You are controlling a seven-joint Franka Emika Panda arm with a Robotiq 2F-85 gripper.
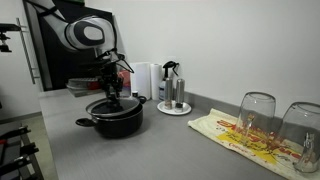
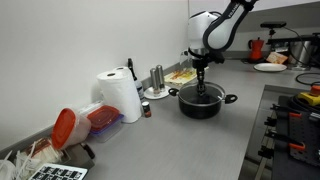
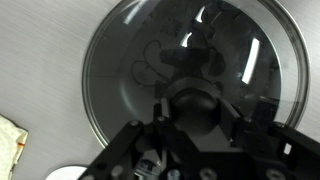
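A black pot (image 1: 120,126) with two side handles stands on the grey table in exterior view 1. Over its mouth rests a clear glass lid (image 1: 98,108) with a metal rim; whether the lid is fully seated all round I cannot tell. My gripper is shut on the lid's round black knob (image 3: 193,104), seen from straight above in the wrist view. Exterior view 2 shows the arm reaching down to the lid from above, with the pot (image 2: 199,109) beneath it. The fingertips are dark against the dark knob and hard to make out.
A white plate (image 1: 174,111) with shakers stands behind the pot. Two upturned glasses (image 1: 256,113) sit on a patterned cloth (image 1: 217,124) at right. A paper towel roll (image 2: 120,95) and red-lidded plastic containers lie beyond. The table's front middle is clear.
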